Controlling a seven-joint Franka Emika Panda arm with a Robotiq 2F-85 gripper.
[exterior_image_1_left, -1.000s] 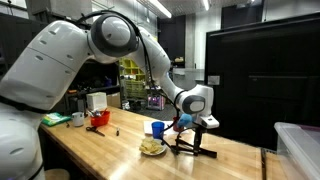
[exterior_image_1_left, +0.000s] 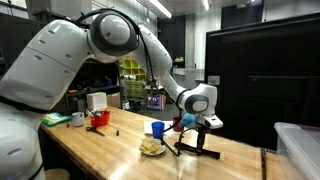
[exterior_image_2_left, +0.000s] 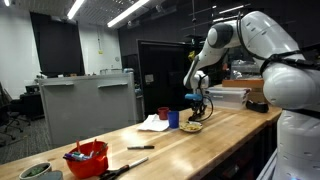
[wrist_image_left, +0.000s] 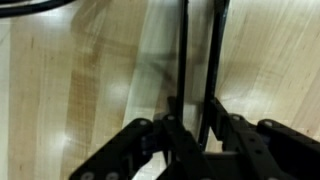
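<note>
In the wrist view my gripper shows at the bottom, its dark fingers close together. Two long, narrow dark strips (wrist_image_left: 215, 50) run from the fingertips to the top edge. They look like a slim black implement, though I cannot tell whether one is a shadow. From the first exterior view, my gripper (exterior_image_1_left: 199, 143) points down at the wooden table, holding a long black object (exterior_image_1_left: 210, 154). The dark fingers hide the contact point. My gripper (exterior_image_2_left: 198, 118) is small at the table's far side in the second exterior view.
A plate of yellowish food (exterior_image_1_left: 152, 146) and a blue cup (exterior_image_1_left: 158, 129) stand left of the gripper. A red bowl (exterior_image_2_left: 86, 159) holds items at the table's other end. A translucent bin (exterior_image_1_left: 300, 145) borders the right side. The front tabletop is mostly clear.
</note>
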